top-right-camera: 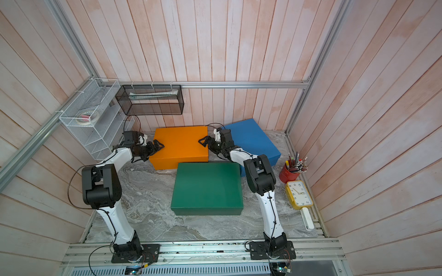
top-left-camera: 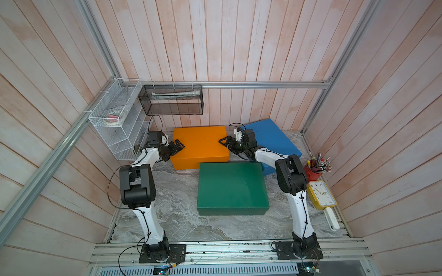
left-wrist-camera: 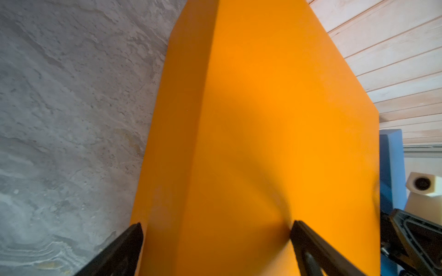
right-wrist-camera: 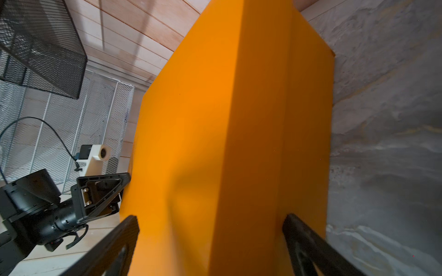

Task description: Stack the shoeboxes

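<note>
At the back of the table lies the orange shoebox [top-left-camera: 200,141], with one gripper at each of its short ends. My left gripper [top-left-camera: 178,146] is open at its left end, and the fingers [left-wrist-camera: 120,250] in the left wrist view are spread wide over the box. At the right end my right gripper [top-left-camera: 225,141] also stands open, its fingers [right-wrist-camera: 299,243] set wide apart against the orange surface. In front sits the green shoebox [top-left-camera: 232,186], flat on the table. A blue shoebox [top-left-camera: 271,138] rests angled at the back right, partly hidden behind my right arm.
A black wire basket [top-left-camera: 171,100] hangs on the back wall, and white wire shelves [top-left-camera: 124,133] are at the left. On the right edge stand a red pencil cup [top-left-camera: 313,173] and a yellow clock [top-left-camera: 321,194]. Bare table [top-left-camera: 172,197] shows left of the green box.
</note>
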